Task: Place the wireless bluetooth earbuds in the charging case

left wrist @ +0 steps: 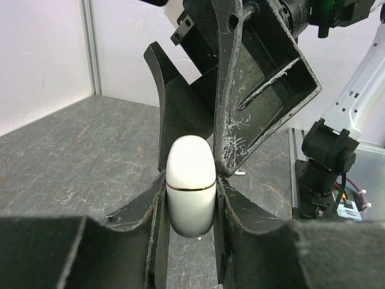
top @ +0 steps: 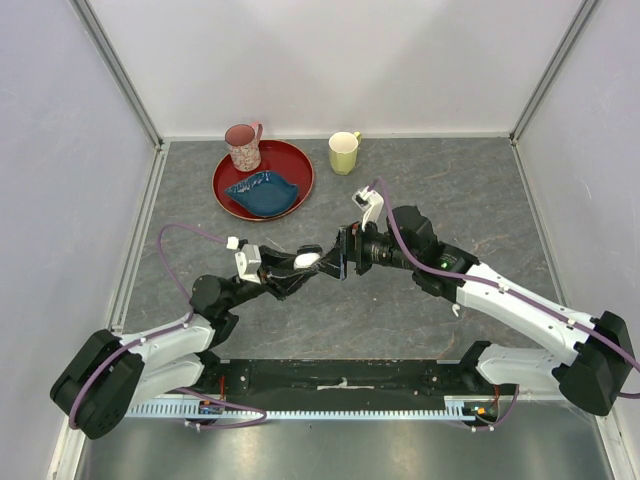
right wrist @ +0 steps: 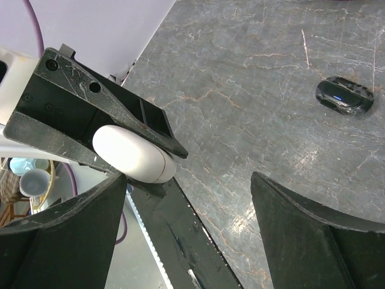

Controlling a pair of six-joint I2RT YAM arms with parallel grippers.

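Pinched between the fingers of my left gripper is a white, rounded charging case (left wrist: 191, 162) with a gold seam; its lid looks shut. My right gripper is open, its fingers spread beside the case, and the left one lies close to the case's end. Whether they touch, I cannot tell. From above, the white case (top: 307, 260) shows between the two grippers over the table. A small white earbud (top: 456, 310) lies on the table at the right, below the right arm. No earbud is visible in either gripper.
A black case (right wrist: 344, 95) with a blue light rests on the table near the left gripper. Toward the back stand a red plate (top: 305, 170) with a blue dish (top: 262, 193), a patterned mug (top: 243, 150) and a yellow-green cup (top: 343, 153). The right half of the table is mostly clear.
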